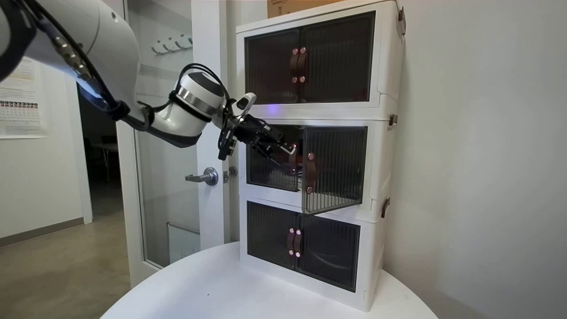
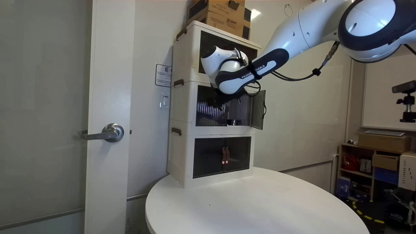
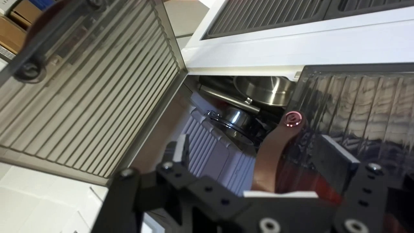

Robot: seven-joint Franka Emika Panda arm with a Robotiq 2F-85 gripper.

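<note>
In the middle unit of the white cabinet (image 1: pixel 380 159), the right door (image 1: pixel 335 169) stands swung outward. The left door (image 3: pixel 357 112) looks shut and carries a brown strap handle (image 3: pixel 273 155) with a copper stud. My gripper is open in front of this door. In the wrist view the strap appears between its two fingers, with no contact evident. Through the open side I see a metal pot (image 3: pixel 267 89) and a smaller shiny lidded pot (image 3: pixel 236 120) inside. From exterior view 2, the arm hides the gripper's tips and that strap.
Above and below, the top doors (image 1: pixel 308 64) and bottom doors (image 1: pixel 303 247) are closed. The round white table (image 2: pixel 249 206) is bare in front of the cabinet. Cardboard boxes (image 2: pixel 222 17) sit on top. The opened door projects beside the gripper.
</note>
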